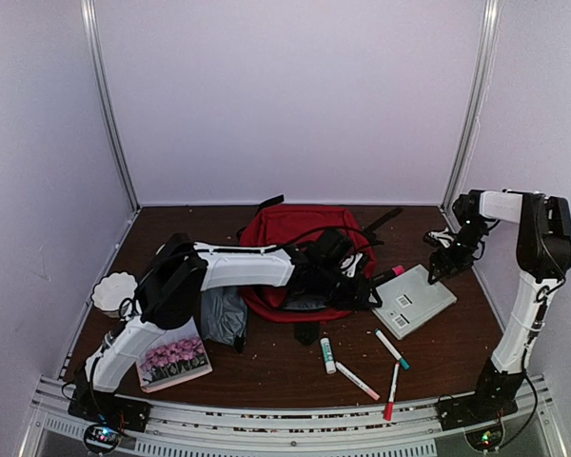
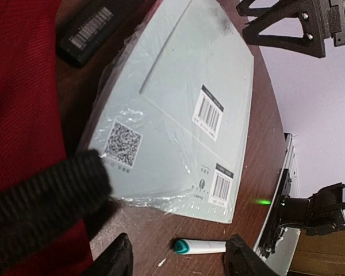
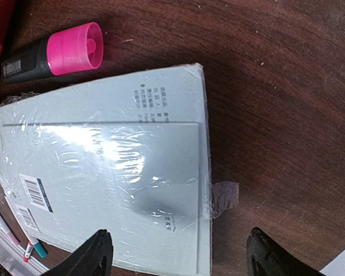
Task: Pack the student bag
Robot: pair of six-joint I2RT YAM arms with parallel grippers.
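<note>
The red bag [image 1: 309,221] lies at the back middle of the table, its opening toward the front and partly covered by my left arm. To its right is a plastic-wrapped pale book [image 1: 421,303], barcode side up. My left gripper is part open at the book's near left corner, with no object visible between its fingers. Over the book's far right edge, my right gripper stands open, the edge lying between and below its fingers. A black highlighter with a pink cap [image 3: 69,52] rests between bag and book.
Up front lie a glue stick [image 1: 327,355], a teal-capped marker [image 1: 393,349] and two red-tipped markers. A flower-covered book [image 1: 174,357] and a grey pouch [image 1: 224,314] are left of the bag. The white scalloped object [image 1: 114,291] sits far left.
</note>
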